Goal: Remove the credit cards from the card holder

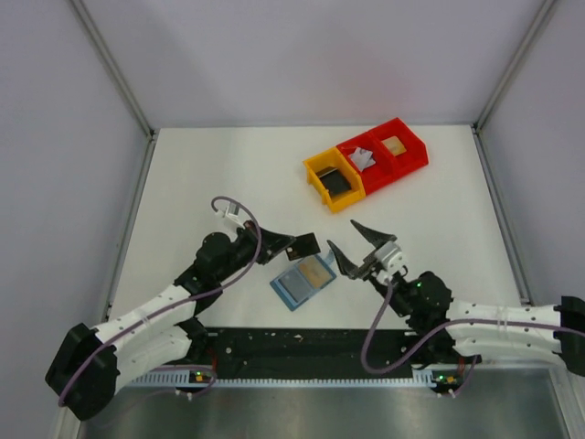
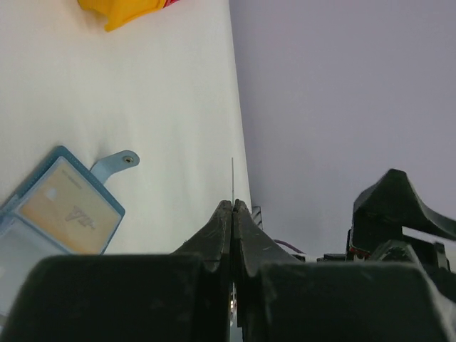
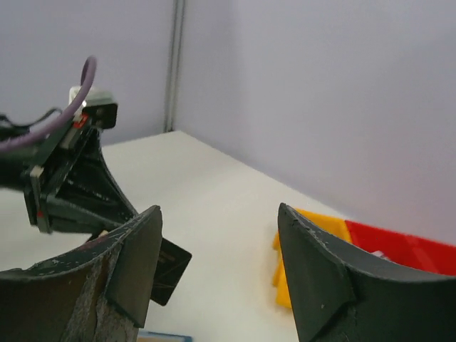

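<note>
The blue card holder [image 1: 288, 294] lies on the white table between my arms, with a clear pocket and a tan card [image 2: 70, 206] showing in it. Its strap [image 2: 114, 165] sticks out open at one side. My left gripper [image 1: 292, 247] is shut on a thin black card [image 1: 304, 246], held above the holder's far edge. In the left wrist view that card [image 2: 232, 178] appears edge-on as a fine line. My right gripper [image 1: 343, 233] stands open to the right, nothing between its fingers; its view shows the black card [image 3: 172, 272] beyond the left finger.
Farther back sits a yellow bin [image 1: 313, 170] with black cards inside. Joined to it is a red bin [image 1: 399, 130], whose sections hold white pieces and a tan card. The table is clear at left and right.
</note>
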